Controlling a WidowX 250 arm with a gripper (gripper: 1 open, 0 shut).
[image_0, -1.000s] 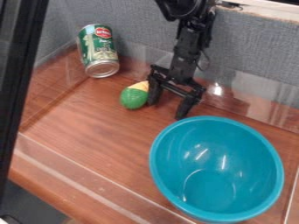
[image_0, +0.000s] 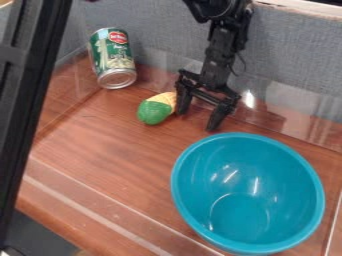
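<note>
The black robot gripper (image_0: 197, 113) hangs over the wooden surface near the back wall, its fingers spread open with nothing seen between them. Just left of it lies a green and yellow vegetable-like object (image_0: 154, 110), on its side, close to the left finger. A large teal bowl (image_0: 247, 198) sits at the front right. A Del Monte can (image_0: 112, 58) lies on its side at the back left.
A grey padded wall (image_0: 287, 50) runs along the back behind a clear strip. The robot's dark arm crosses the left side. The wooden surface (image_0: 100, 170) at the front left is clear.
The gripper has risen slightly and shifted a little. The objects look essentially unmoved.
</note>
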